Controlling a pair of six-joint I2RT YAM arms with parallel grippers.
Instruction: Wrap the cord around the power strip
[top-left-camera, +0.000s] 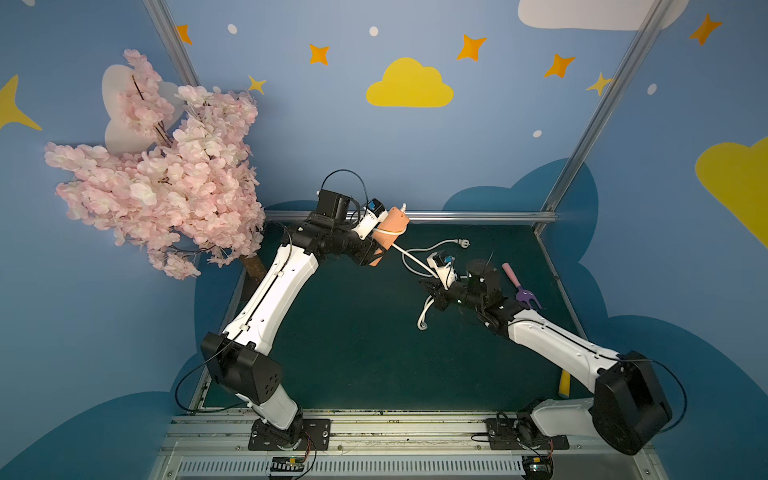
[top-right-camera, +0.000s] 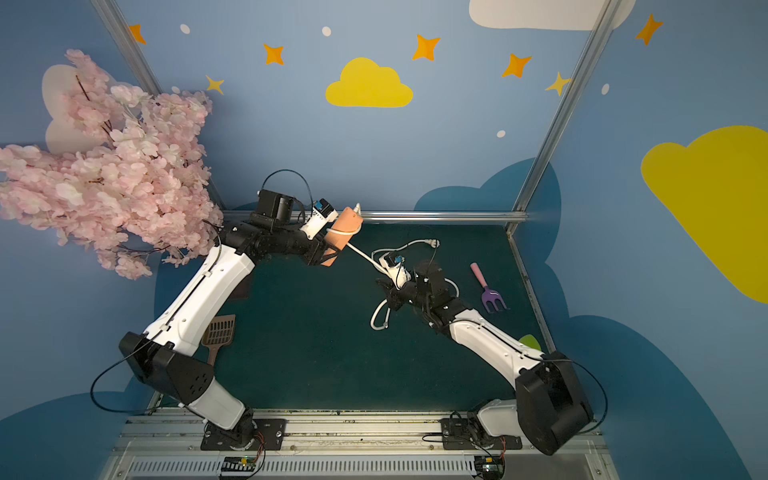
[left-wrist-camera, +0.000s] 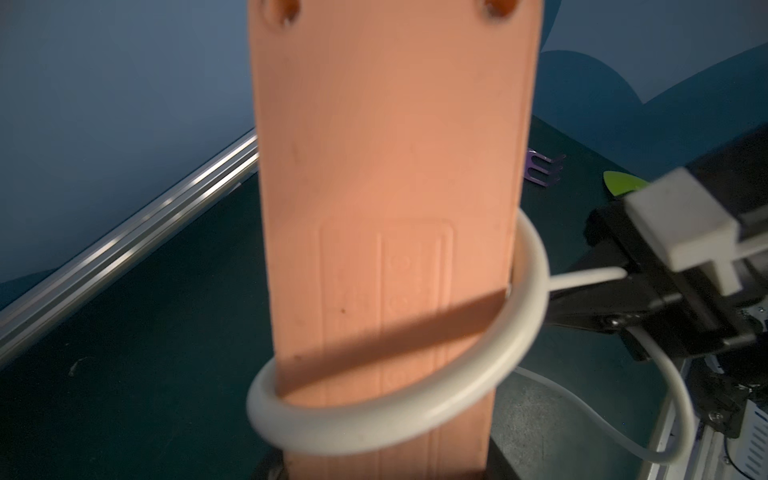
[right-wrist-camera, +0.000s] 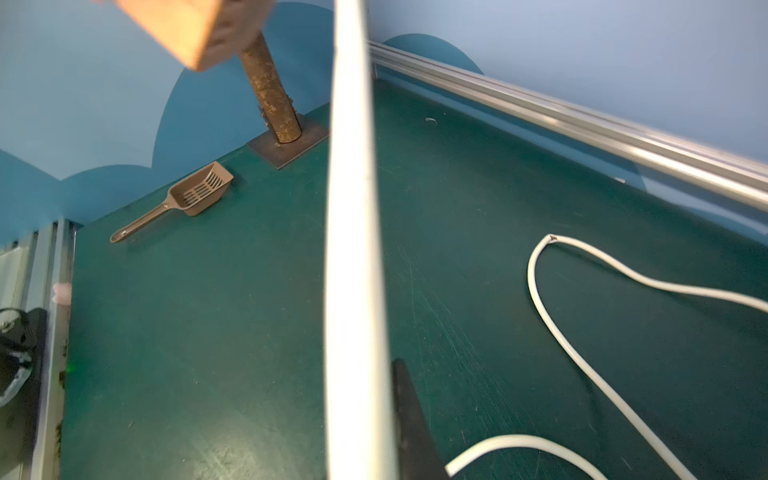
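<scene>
An orange power strip (top-left-camera: 392, 228) is held tilted in the air at centre, my left gripper (top-left-camera: 369, 252) shut on it. In the left wrist view the white cord (left-wrist-camera: 400, 408) loops around the strip's body (left-wrist-camera: 392, 160). From there a taut length runs down to my right gripper (top-right-camera: 390, 289), lower and to the right, shut on the cord, which crosses the right wrist view (right-wrist-camera: 352, 240) vertically as a close-up. More cord (right-wrist-camera: 608, 392) lies loose on the table, with a plug (top-left-camera: 464, 242) toward the back.
A purple rake (top-right-camera: 492, 296) and a green tool (top-right-camera: 529, 341) lie on the right, a brown slotted scoop (right-wrist-camera: 200, 190) on the left. A blossom tree (top-left-camera: 160, 184) stands at the back left. The front-middle table (top-right-camera: 320, 360) is clear.
</scene>
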